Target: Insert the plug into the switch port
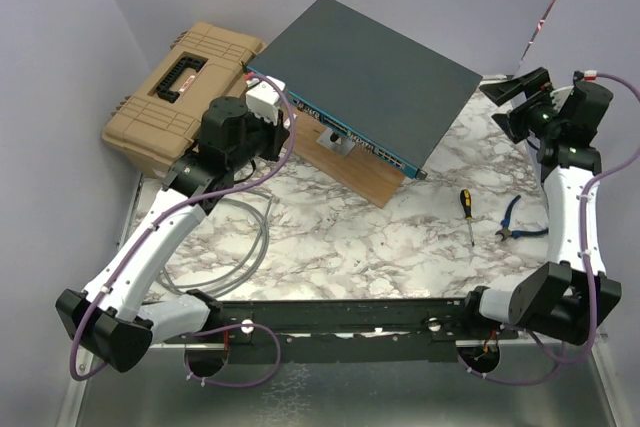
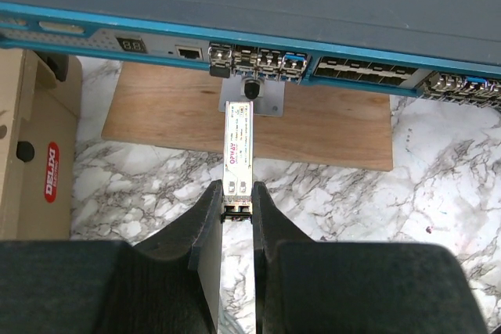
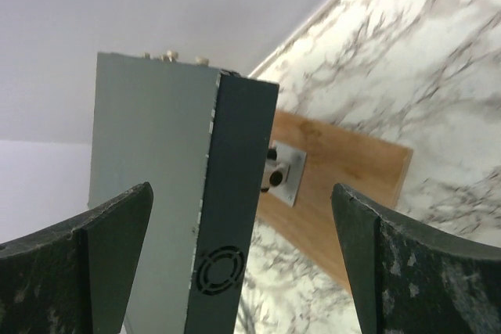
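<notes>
My left gripper is shut on a slim silver transceiver plug (image 2: 238,146) with a white label, which points toward the blue front of the switch (image 2: 168,42), apart from it. In the left wrist view a row of ports (image 2: 360,70), some filled with modules, runs along the front. From the top, the switch (image 1: 362,72) is a dark slab on a stand over a wooden board (image 1: 360,178). My right gripper (image 1: 508,103) stands open at the upper right; its wrist view shows the switch's side (image 3: 156,146) between its fingers but at a distance.
A tan hard case (image 1: 160,127) stands at the back left. A grey cable loop (image 1: 255,252) lies at front left, a screwdriver (image 1: 466,205) and pliers (image 1: 508,222) at right. The marble table's front middle is clear.
</notes>
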